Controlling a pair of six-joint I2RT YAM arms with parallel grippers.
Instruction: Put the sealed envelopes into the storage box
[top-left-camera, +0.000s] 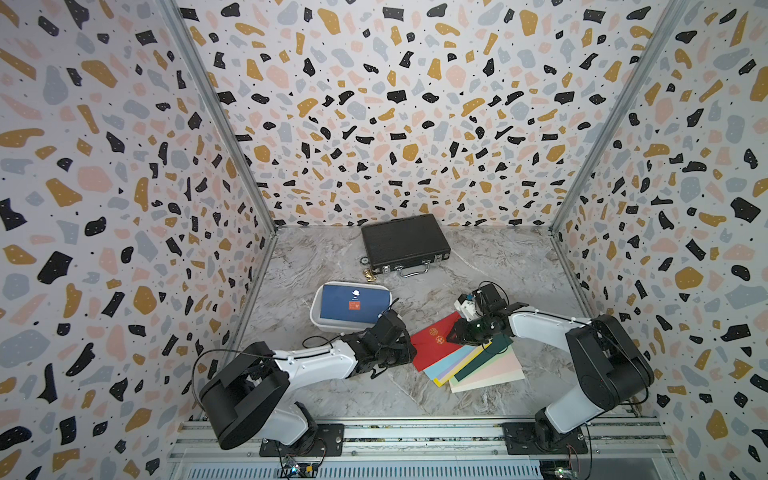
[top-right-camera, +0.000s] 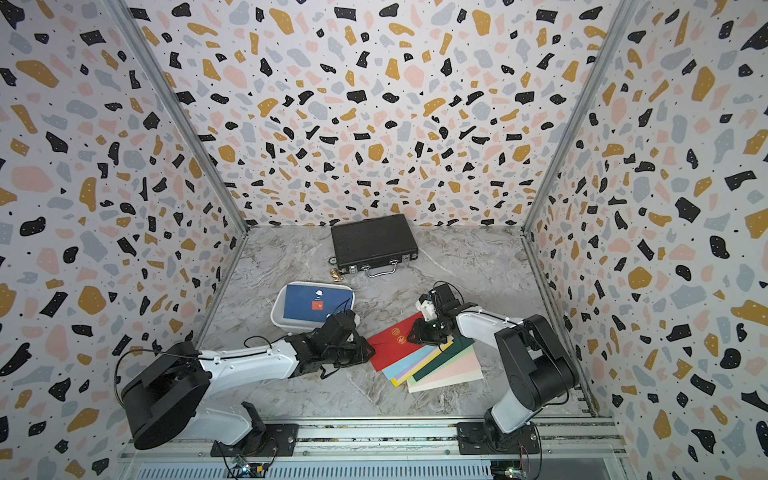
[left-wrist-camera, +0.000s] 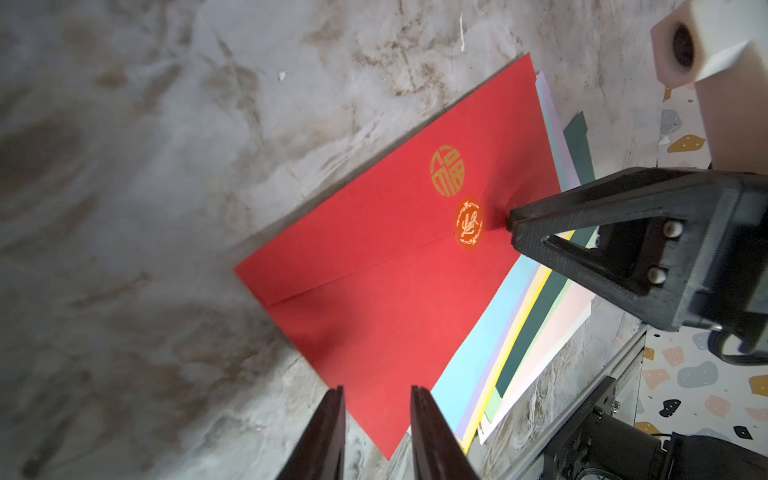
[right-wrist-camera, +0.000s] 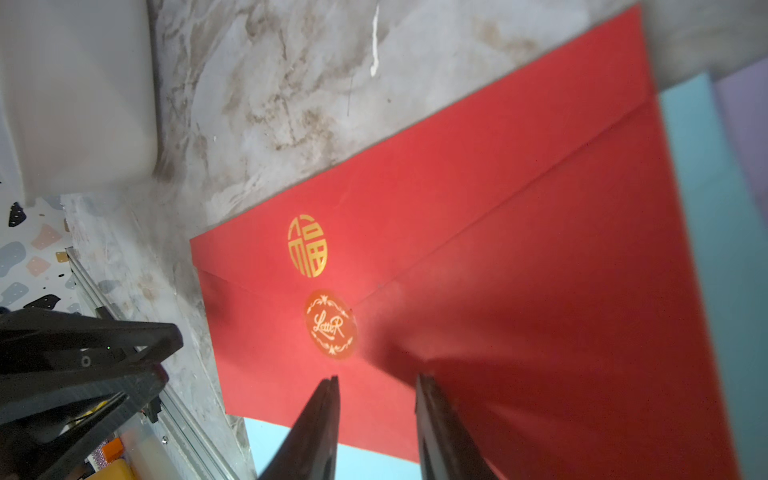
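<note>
A red envelope (top-left-camera: 433, 345) with gold marks lies on top of a fanned stack at table centre. Beneath it peek out light blue (left-wrist-camera: 472, 360), purple, yellow, dark green (top-left-camera: 478, 361) and pale pink envelopes (top-left-camera: 505, 369). My left gripper is over the red envelope's left edge, its fingers apart. Over the same envelope's right part, my right gripper stands with a gap between its fingers; whether the tips touch paper cannot be told. The white storage box (top-left-camera: 315, 311), left of the stack, holds a dark blue envelope (top-left-camera: 344, 308).
A closed black briefcase (top-left-camera: 405, 240) lies at the back, its handle facing the front. Small gold and round items (top-left-camera: 369, 274) sit by its left corner. Bare marble surrounds the stack, with free room at the back right.
</note>
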